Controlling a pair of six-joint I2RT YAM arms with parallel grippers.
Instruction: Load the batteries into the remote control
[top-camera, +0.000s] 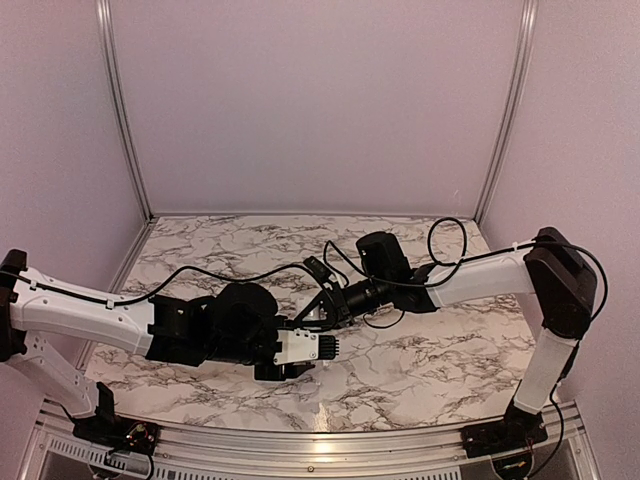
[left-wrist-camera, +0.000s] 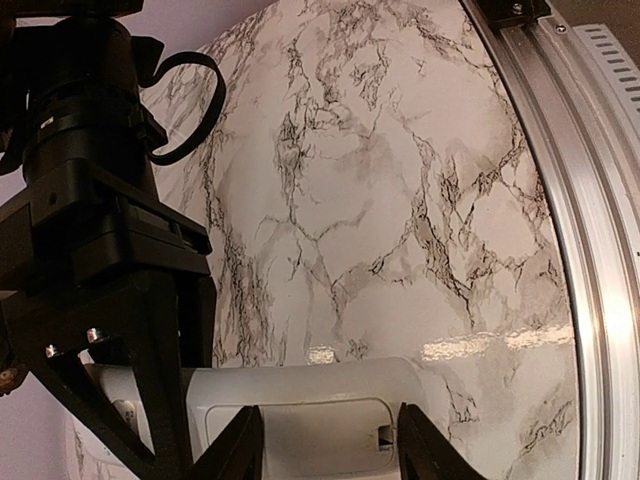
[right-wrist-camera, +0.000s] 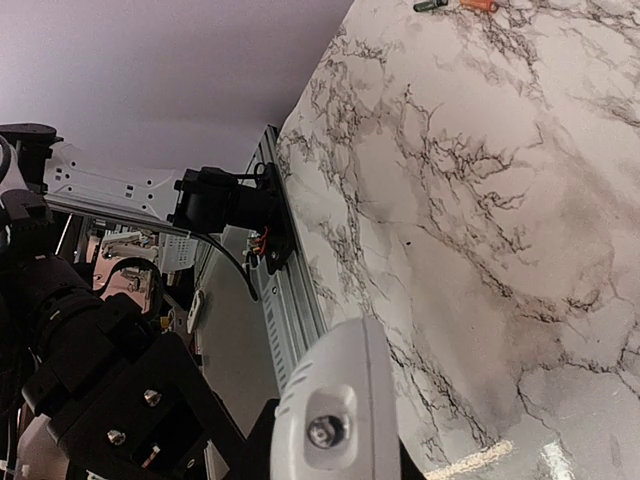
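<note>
The white remote is held up by my right gripper, which is shut on it; in the left wrist view the remote spans the lower part, its back with a rectangular battery cover facing that camera. My left gripper is part open, its two dark fingertips at the cover, one at each side. In the top view the remote is mostly hidden behind both arms. Two batteries, a green one and an orange one, lie on the table at the top of the right wrist view.
The marble table is otherwise clear around the arms. Metal rails run along the front edge, and pale walls enclose the back and sides.
</note>
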